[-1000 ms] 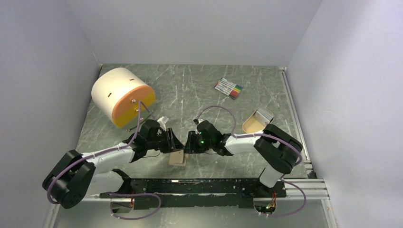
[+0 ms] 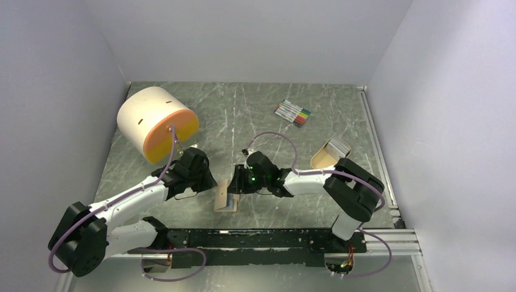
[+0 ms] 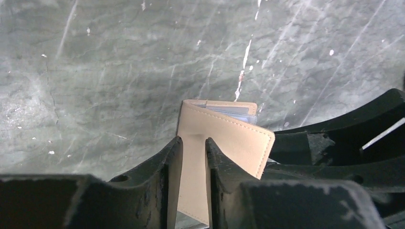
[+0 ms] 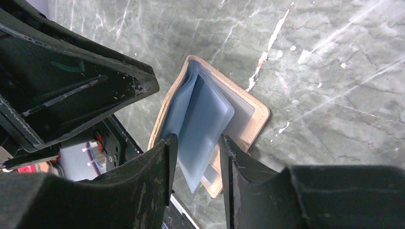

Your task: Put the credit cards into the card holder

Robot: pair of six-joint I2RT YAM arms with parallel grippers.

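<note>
The tan card holder stands partly open on the table, its cover tilted up and clear bluish sleeves fanned inside. My left gripper is over the outside of that cover at its spine side. A narrow gap shows between its fingers, with the cover behind it; whether they grip anything is unclear. On the opening side, my right gripper is open, a bluish sleeve showing between its fingers. One right-arm finger passes behind the cover's free edge. No loose credit card can be made out.
A beige open box with a grey stack lies at the right. Colored markers rest at the back, and a large cream and orange cylinder fills the back left. The table's middle back is clear.
My left gripper has drawn back leftward from over the holder. The cover is raised, so the bluish inside shows from above. The right gripper has shifted slightly left, toward the holder.
</note>
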